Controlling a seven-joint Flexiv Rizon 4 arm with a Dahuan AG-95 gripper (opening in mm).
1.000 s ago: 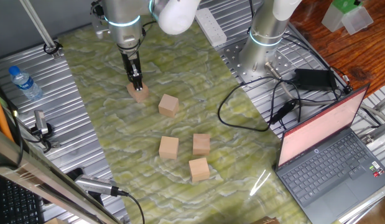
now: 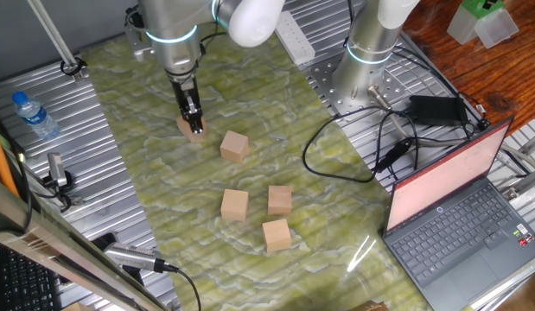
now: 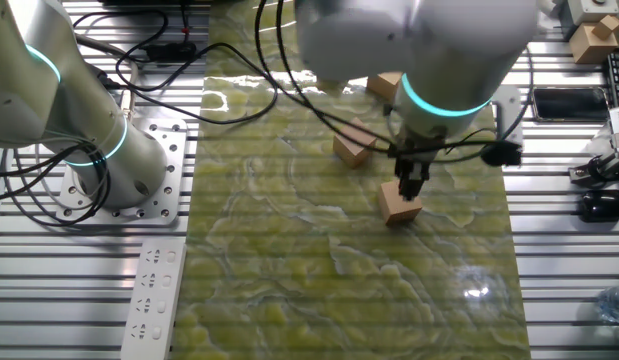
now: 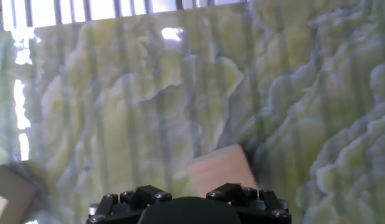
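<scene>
My gripper points down just over a wooden block near the far-left part of the green marbled mat, covering part of it. In exterior view 2 the gripper overlaps the upper part of that block. At the bottom of the wrist view my gripper stands open, a gap between its two fingers. A block lies beyond them, right of centre and cut off at the bottom; nothing shows held. Contact between fingers and block cannot be made out.
Another block sits close by. Farther along lie three more blocks. A black cable loop crosses the mat's right edge near the laptop. A power strip borders the mat.
My gripper has shifted slightly to the right and down in exterior view 1, over the same block. The blocks look unmoved.
</scene>
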